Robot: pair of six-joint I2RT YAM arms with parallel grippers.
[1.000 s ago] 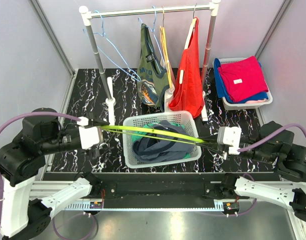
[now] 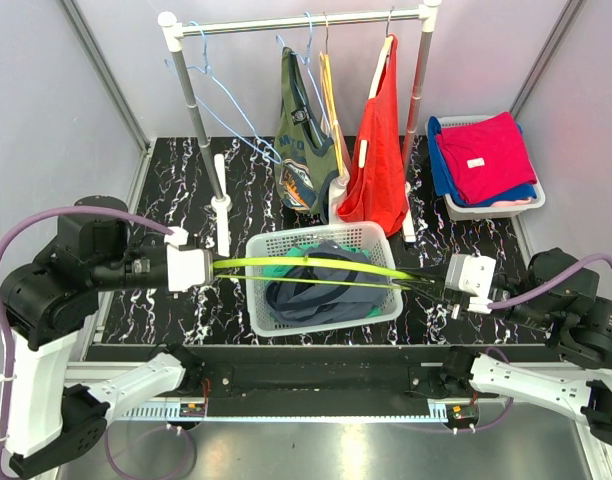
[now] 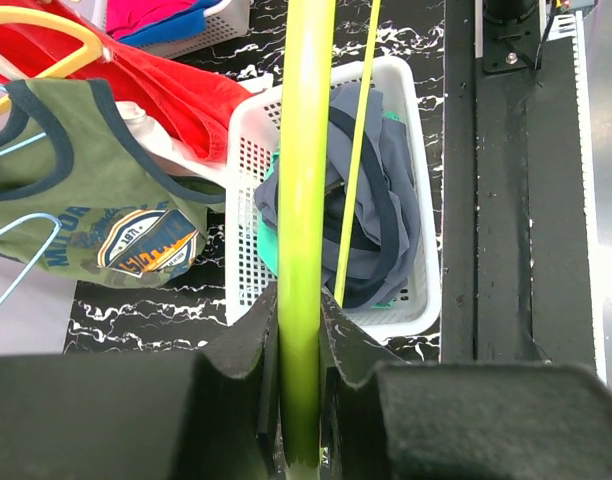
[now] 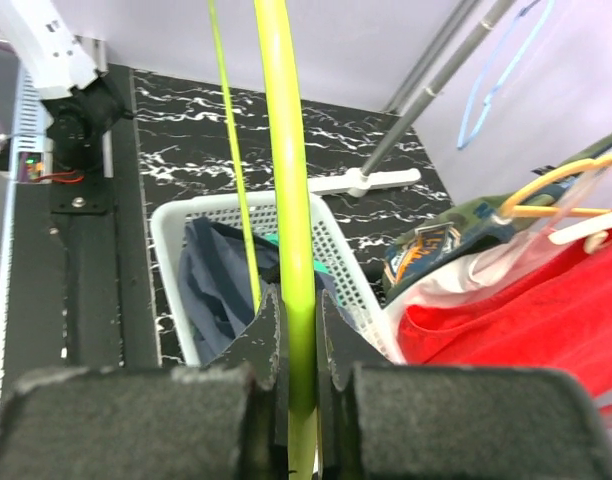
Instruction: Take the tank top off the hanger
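A yellow-green hanger (image 2: 306, 262) is stretched horizontally between my left gripper (image 2: 211, 266) and my right gripper (image 2: 421, 281), both shut on it, above a white basket (image 2: 261, 300). Dark grey-blue cloth (image 2: 326, 300) with green cloth beneath lies in the basket; no garment is on the held hanger. An olive printed tank top (image 2: 301, 150) hangs on the rack behind. In the wrist views the hanger runs straight out from between each gripper's fingers (image 3: 241, 370) (image 4: 344, 350).
A red garment (image 2: 381, 170) and one empty blue hanger (image 2: 226, 95) hang on the rack (image 2: 286, 22). A basket (image 2: 466, 208) of folded pink and blue cloth stands at back right. Bare marble surface flanks the middle basket.
My left gripper has moved slightly toward the front and right, levelling the hanger. The right gripper has shifted slightly right. The garments and baskets are unchanged.
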